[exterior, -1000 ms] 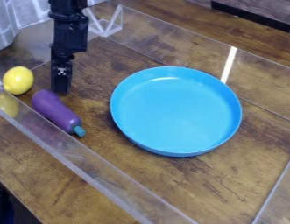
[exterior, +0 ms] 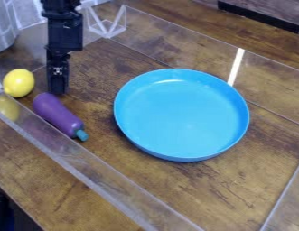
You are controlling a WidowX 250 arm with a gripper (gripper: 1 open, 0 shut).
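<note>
My black gripper (exterior: pixel 58 72) hangs at the upper left over the wooden table, its fingers open and pointing down, with nothing seen between them. A yellow lemon-like object (exterior: pixel 18 82) lies just left of the fingertips. A purple eggplant (exterior: pixel 58 115) with a teal tip lies below the gripper. A large blue plate (exterior: pixel 181 115) sits empty at the centre right.
Clear transparent walls enclose the work area, one running diagonally along the lower left (exterior: pixel 91 176). Bare wood (exterior: pixel 224 189) lies around the plate, and there is free table between the gripper and the plate.
The gripper has shifted very slightly to the left. The lemon, eggplant and plate have not visibly moved.
</note>
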